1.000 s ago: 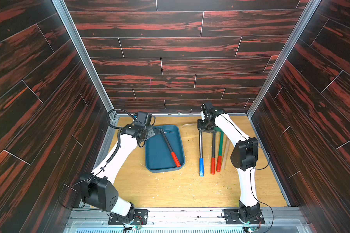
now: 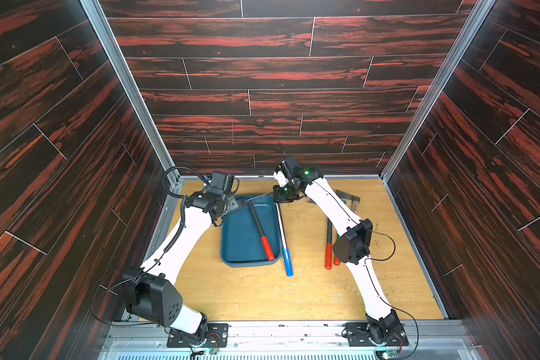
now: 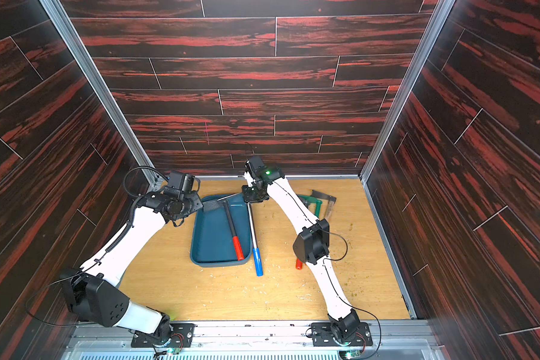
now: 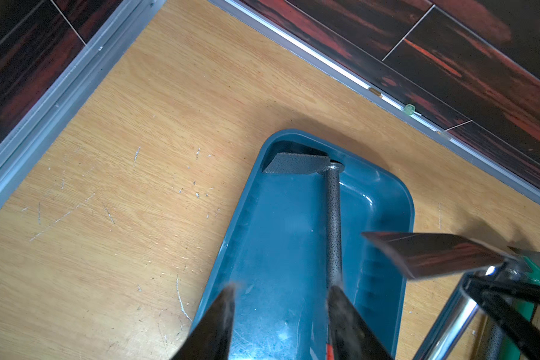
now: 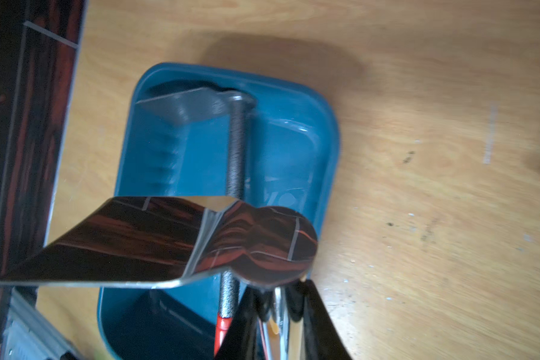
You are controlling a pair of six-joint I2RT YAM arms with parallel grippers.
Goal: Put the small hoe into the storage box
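Observation:
A hoe with a shiny metal head, silver shaft and blue handle (image 2: 288, 262) hangs from my right gripper (image 2: 279, 195), which is shut on its shaft just below the head. In the right wrist view the hoe's blade (image 5: 144, 237) reaches across the blue storage box (image 5: 327, 174). The handle slopes down along the box's right rim; whether it touches cannot be told. Another hoe, with a dark shaft and red handle (image 2: 267, 249), lies inside the box. My left gripper hovers over the box's left side, fingers apart and empty.
Right of the box lie more tools: a red-handled one (image 2: 328, 255), a green-shafted one (image 3: 315, 205) and one with a wooden shaft (image 2: 355, 205), partly hidden by my right arm. The tabletop (image 2: 258, 294) in front of the box is clear.
My right gripper has moved left with the blue-handled hoe, from beside the other tools to the box's right rim. The box sits slightly farther left. The left arm looks unmoved.

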